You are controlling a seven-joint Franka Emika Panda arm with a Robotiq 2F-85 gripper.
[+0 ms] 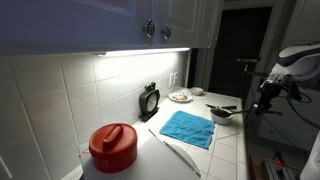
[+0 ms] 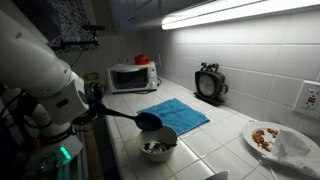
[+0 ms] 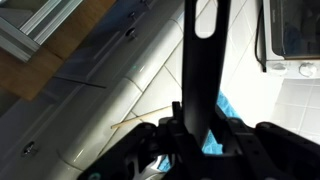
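Note:
A black ladle (image 2: 149,121) with a long handle reaches from my gripper (image 2: 98,106) toward a white bowl (image 2: 157,147). Its round head is just above the bowl's far rim; whether they touch, I cannot tell. Some pieces of food or small objects show inside the bowl, too small to name. In the wrist view, the black handle (image 3: 203,75), with a slot at its end, runs down between the dark fingers of my gripper, shut on it. The bowl (image 1: 220,119) stands near the counter's front edge in exterior view 1.
A blue towel (image 2: 169,113) lies flat beside the bowl. Against the wall stands a black round device (image 2: 209,83); a plate of food (image 2: 266,137) is farther right. A red pot (image 1: 113,147) and a white microwave (image 2: 133,79) stand along the counter, with overhead cabinets (image 1: 120,22).

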